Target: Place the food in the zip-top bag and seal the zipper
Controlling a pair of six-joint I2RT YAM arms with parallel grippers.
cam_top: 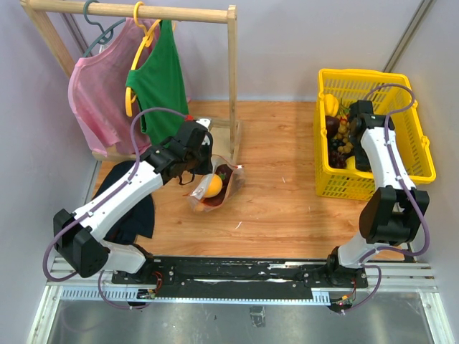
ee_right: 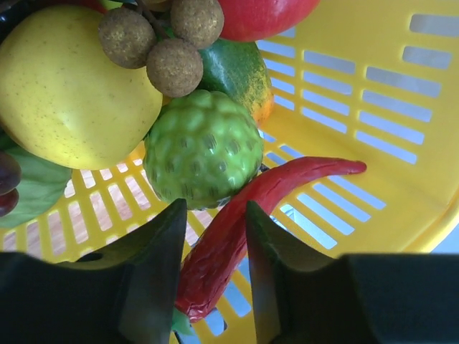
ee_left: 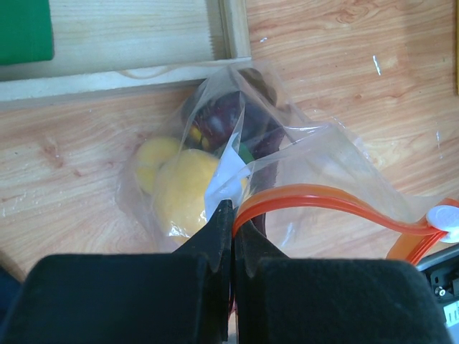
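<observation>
The clear zip top bag point(ee_left: 308, 158) with its orange zipper rim stands open-mouthed on the table, holding a yellow-orange round fruit point(cam_top: 214, 185) and a dark purple food piece point(ee_left: 219, 118). My left gripper is shut on the orange rim at one side of the mouth; a white slider point(ee_left: 445, 218) sits at the rim's other end. Inside the yellow basket point(cam_top: 343, 188), my right gripper points down with its fingers apart. A red chili pepper point(ee_right: 237, 233) lies below and between those fingers; contact with them cannot be made out.
Around the pepper lie a green bumpy fruit point(ee_right: 204, 150), a yellow fruit point(ee_right: 79, 86), brown longans point(ee_right: 176, 68) and a red fruit point(ee_right: 265, 16). A wooden clothes rack point(cam_top: 232, 79) stands behind the bag. The table between bag and basket is clear.
</observation>
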